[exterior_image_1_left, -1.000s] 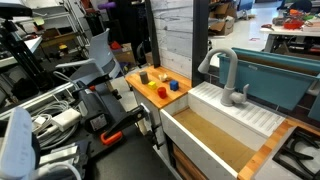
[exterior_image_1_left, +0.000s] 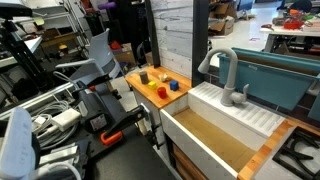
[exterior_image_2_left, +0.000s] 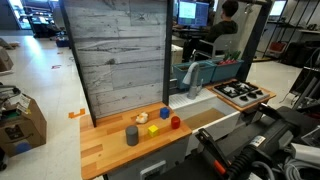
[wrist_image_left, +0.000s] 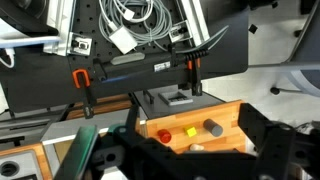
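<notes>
On the wooden counter (exterior_image_2_left: 108, 151) stand a red cup (exterior_image_2_left: 176, 122), a yellow block (exterior_image_2_left: 153, 129), a blue block (exterior_image_2_left: 164, 112) and a grey cylinder (exterior_image_2_left: 132, 135). Another small, pale yellowish object (exterior_image_2_left: 147, 116) lies behind them. From above, the wrist view shows the red cup (wrist_image_left: 164, 134), yellow block (wrist_image_left: 191, 131) and grey cylinder (wrist_image_left: 212, 127) near its lower middle. My gripper appears there as dark fingers set wide apart, open, with nothing held between them. Its height above the counter is hard to judge.
A white sink-like basin (exterior_image_1_left: 210, 138) with a grey faucet (exterior_image_1_left: 232, 78) adjoins the counter, with a stovetop (exterior_image_1_left: 296, 152) beyond. Black clamps with orange parts (wrist_image_left: 193, 72) and coiled cables (wrist_image_left: 150, 18) occupy the dark table. A plank wall (exterior_image_2_left: 125, 65) rises behind the counter.
</notes>
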